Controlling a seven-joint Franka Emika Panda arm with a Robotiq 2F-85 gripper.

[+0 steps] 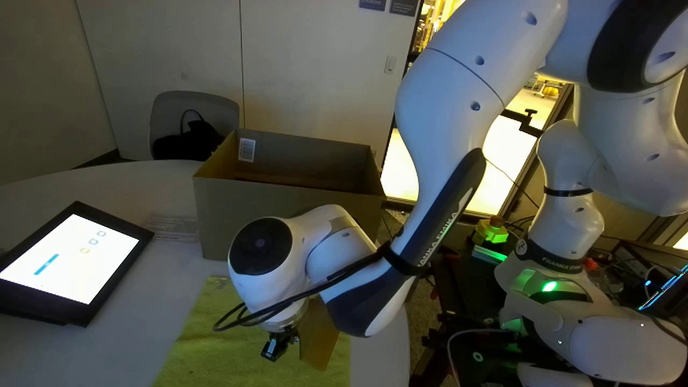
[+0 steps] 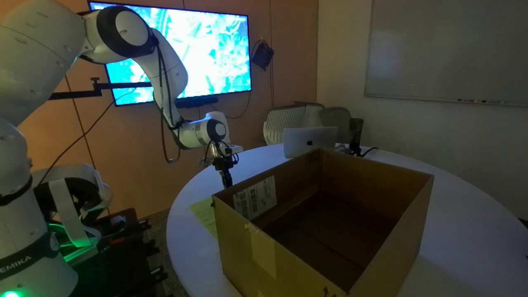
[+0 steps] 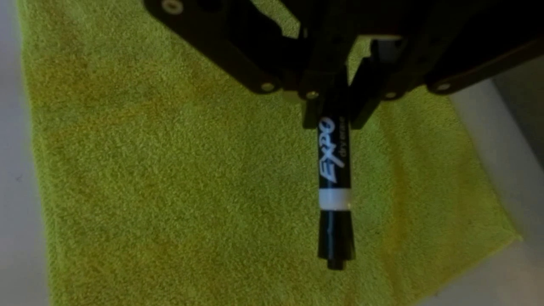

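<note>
In the wrist view a black Expo dry-erase marker with a white band points down the picture, its upper end between the fingers. My gripper is shut on it. Beneath lies a yellow-green towel, filling most of that view. From exterior view 1 the gripper appears over the towel, in front of the cardboard box; the marker cannot be made out there. In exterior view 2 the gripper is beyond the box's label side, its tip near the box rim.
An open cardboard box stands on the round white table, its visible floor empty. A tablet lies at the left in exterior view 1. A laptop and a dark cylinder stand beyond the box in exterior view 2.
</note>
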